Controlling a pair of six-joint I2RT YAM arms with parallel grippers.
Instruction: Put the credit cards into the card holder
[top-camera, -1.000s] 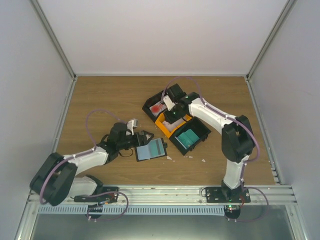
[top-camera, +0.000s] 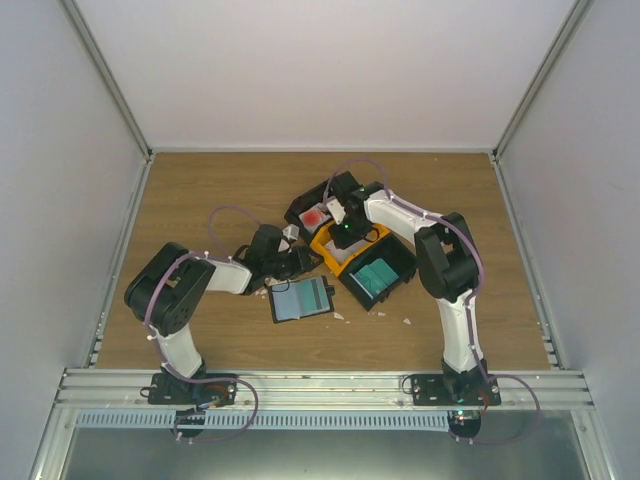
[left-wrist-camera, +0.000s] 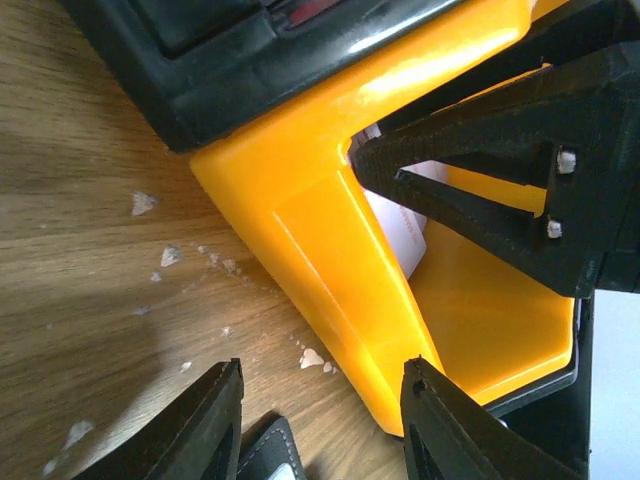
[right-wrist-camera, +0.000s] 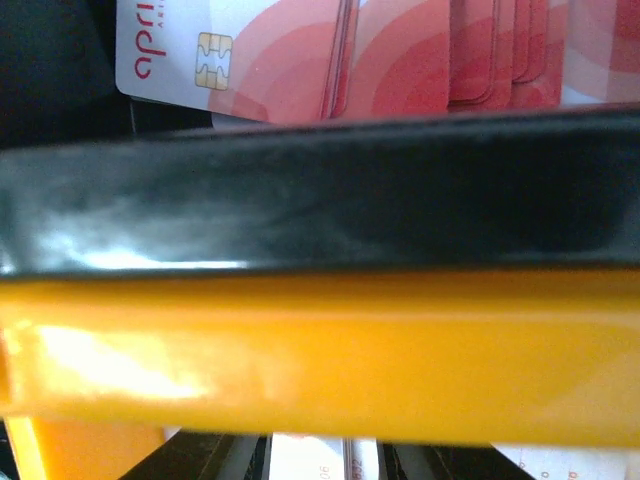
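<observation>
An orange box (left-wrist-camera: 300, 260) holding white cards (left-wrist-camera: 395, 230) sits between black boxes in the top view. My right gripper reaches into it; in the right wrist view white cards lie between its fingertips, whether gripped is unclear. Red-and-white cards (right-wrist-camera: 380, 50) fill the upper black box (right-wrist-camera: 320, 200). My left gripper is open just left of the orange box, above the table, nothing between its fingers. The card holder (top-camera: 300, 298), with blue and teal sections, lies below it in the top view.
A black box with teal cards (top-camera: 374, 276) is at the lower right. Small pale scraps dot the wooden table (top-camera: 200, 200). The left and back of the table are largely clear.
My left arm has moved up and right, toward the orange box. The right arm has shifted slightly, its elbow drawing in leftward while its gripper stays over the orange box.
</observation>
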